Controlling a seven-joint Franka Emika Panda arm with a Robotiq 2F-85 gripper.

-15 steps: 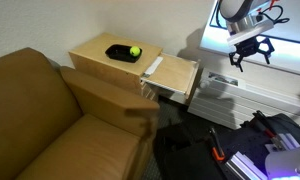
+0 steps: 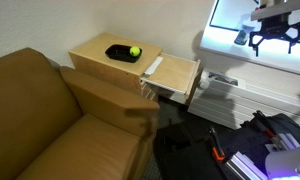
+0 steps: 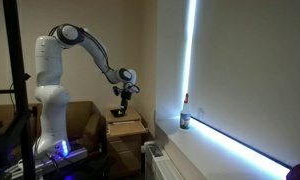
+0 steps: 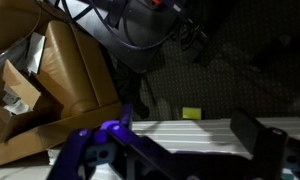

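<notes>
My gripper (image 2: 274, 47) is high at the right edge in exterior view 1, its two fingers spread wide with nothing between them. In the wrist view the dark fingers (image 4: 112, 140) stand well apart at the bottom, above the floor and a white ledge (image 4: 180, 133). A black tray (image 2: 123, 53) rests on a wooden cabinet (image 2: 90, 48), and a yellow-green ball (image 2: 135, 51) shows at its right end. Just right of the tray lies a flat white item (image 2: 153, 66) on the wood. The gripper is far from the tray.
A brown sofa (image 2: 50, 115) fills the left of exterior view 1. On the windowsill (image 3: 218, 150) stands a bottle (image 3: 185, 112) with a red top. Dark floor lies below, with a small yellow object (image 4: 192, 113) there in the wrist view. A white radiator (image 2: 240, 100) runs under the window.
Between about a second ago and now, my gripper has moved up and to the right in exterior view 1. Its fingers remain apart. The tray, ball and cabinet have not moved.
</notes>
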